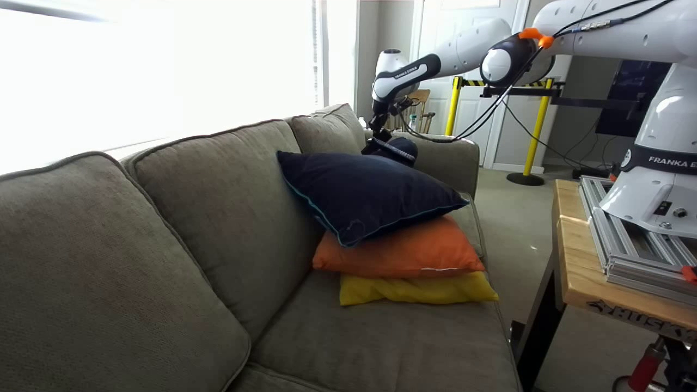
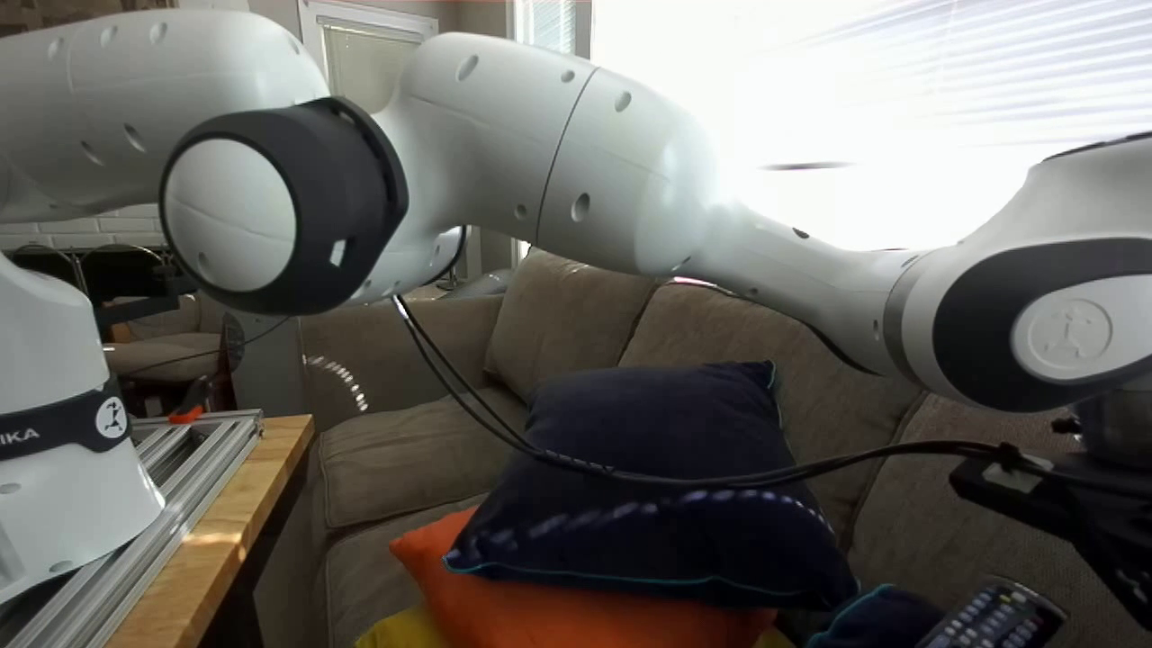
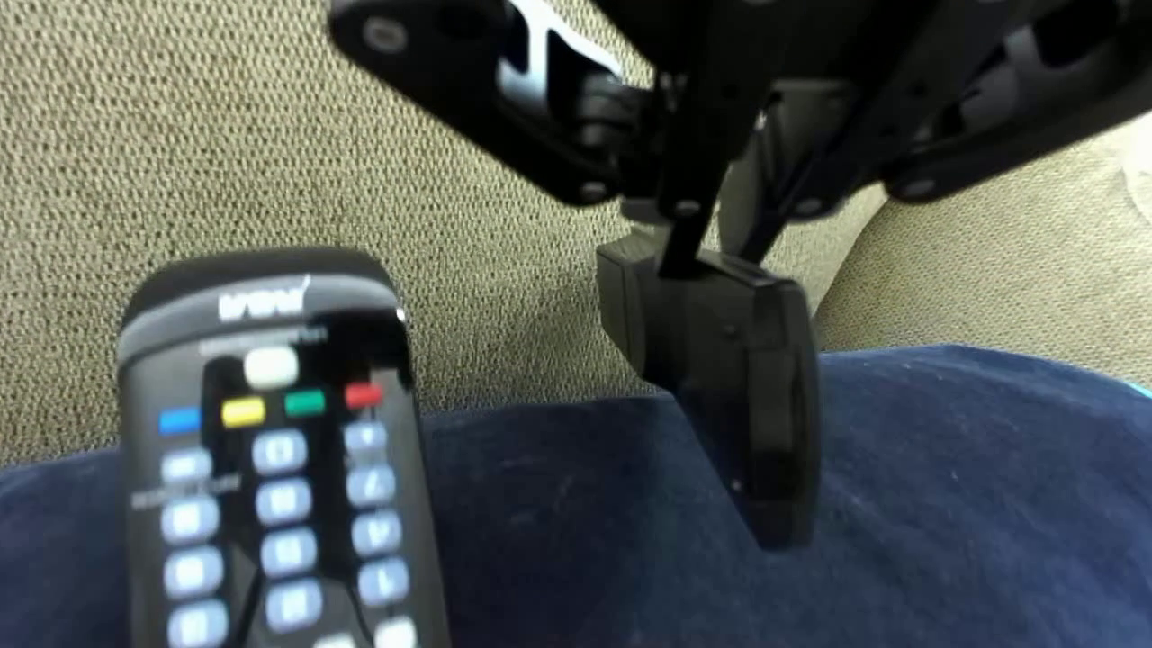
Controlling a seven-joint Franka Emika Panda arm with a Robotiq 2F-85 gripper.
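Note:
In the wrist view my gripper is closed, its dark fingers pinching a black block-like object (image 3: pixel 745 378) that hangs below them. What exactly this object is, I cannot tell. A black remote (image 3: pixel 270 454) with coloured buttons stands left of it, apart from the fingers, over a navy pillow (image 3: pixel 940 486). In exterior view 2 the remote (image 2: pixel 1002 617) appears tilted at the bottom edge beside a small navy pillow (image 2: pixel 880 621). Exterior view 1 has my gripper (image 1: pixel 379 127) low at the couch's far end, its tips hard to make out.
A large navy pillow (image 1: pixel 372 193) tops a stack with an orange pillow (image 1: pixel 405 251) and a yellow pillow (image 1: pixel 418 288). This stack stands between exterior camera 1 and my gripper. Couch backrests (image 1: pixel 215 189) line one side; the near seat (image 1: pixel 385 346) is bare.

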